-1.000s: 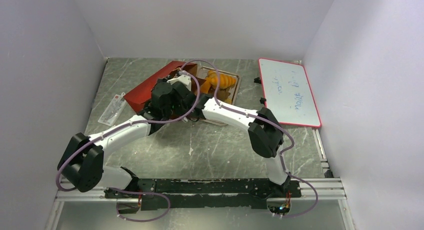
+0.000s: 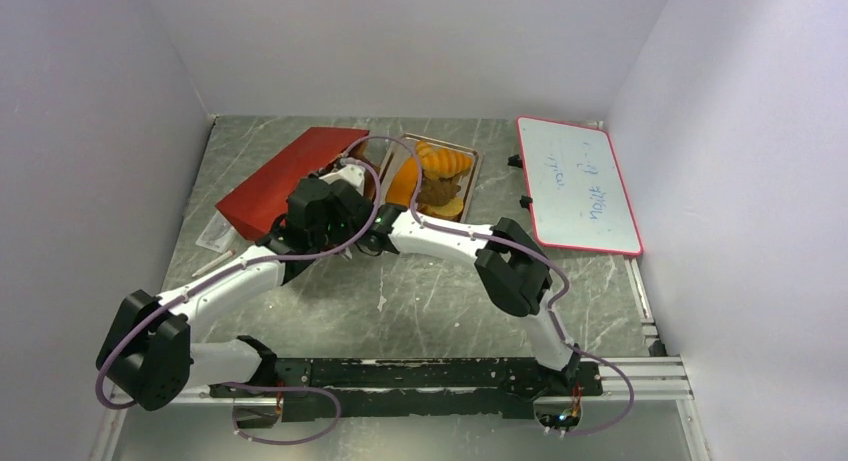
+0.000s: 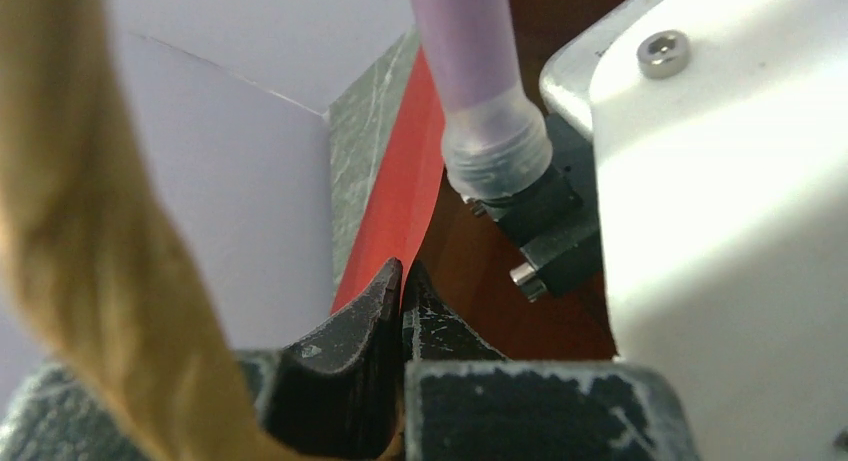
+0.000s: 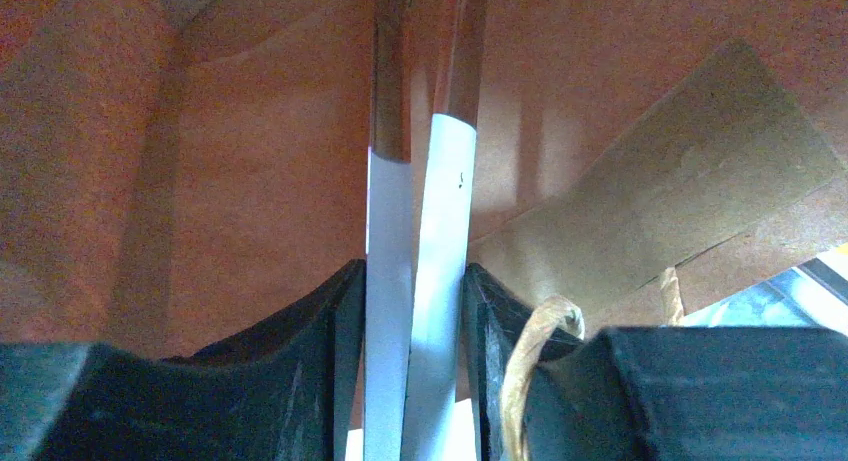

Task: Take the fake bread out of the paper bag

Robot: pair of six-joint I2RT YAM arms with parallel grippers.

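Note:
The red paper bag [image 2: 285,181] lies slanted at the left of the table, its mouth facing the tray. My left gripper is shut on the bag's thin red rim; a twisted paper handle [image 3: 120,251] crosses close to that camera. Inside the brown mouth, my right gripper is shut on a pair of metal tongs [image 4: 442,211], whose two arms run close together, tips cut off at the top edge. No bread shows inside the bag. On the tray [image 2: 478,166] lie a croissant-shaped fake bread [image 2: 445,161] and other pieces [image 2: 438,192].
A whiteboard [image 2: 580,186] stands on the right. Beside the bag's lower end lie a clear plastic packet [image 2: 213,233] and a thin pale stick [image 2: 214,264]. Both arms are close together over the bag mouth. The front middle of the table is clear.
The bag has shifted left, together with both arms, and now covers part of the clear packet. More of the tray's bread has come into view.

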